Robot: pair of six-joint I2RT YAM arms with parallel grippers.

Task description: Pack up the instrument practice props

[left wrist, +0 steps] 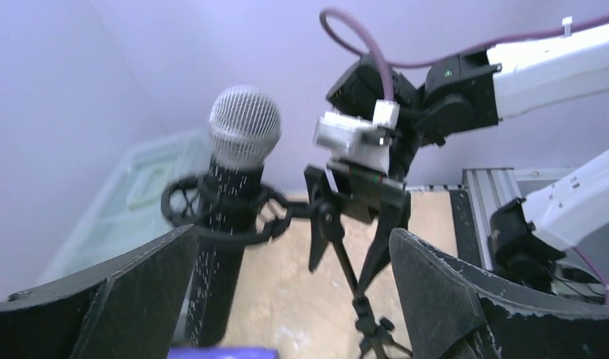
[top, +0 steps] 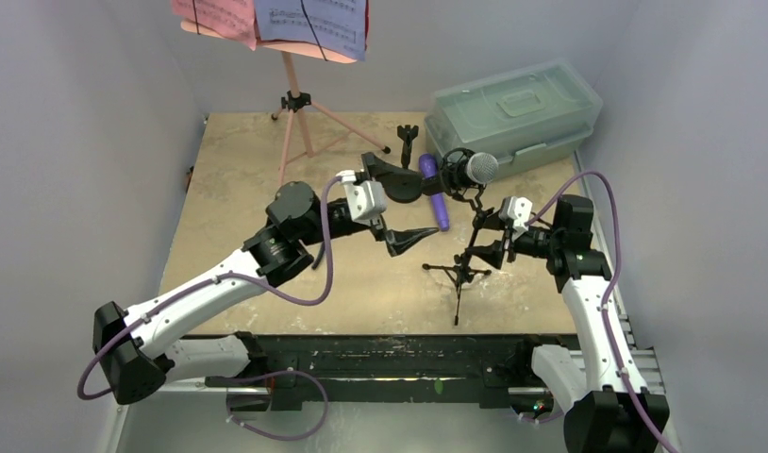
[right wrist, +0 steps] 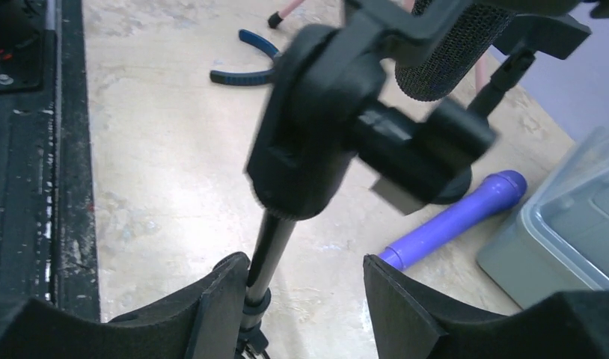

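A black microphone with a silver mesh head (top: 481, 168) sits in a ring clip on a small black tripod stand (top: 460, 274). My left gripper (top: 427, 206) is open just left of the microphone; in the left wrist view its body (left wrist: 225, 277) appears between the spread fingers, apparently untouched. Around the stand's pole (right wrist: 270, 250) is my right gripper, its fingers apart and the pole close to the left one. Beside the tripod lies a purple microphone (top: 441, 209). A round-based black stand (top: 408, 140) is partly covered by my left gripper.
A translucent green lidded box (top: 512, 109) fills the back right corner. At the back left stands a pink music stand (top: 295, 85) with sheet music. A dark blue curved item (right wrist: 242, 78) lies on the table. The table's front left is clear.
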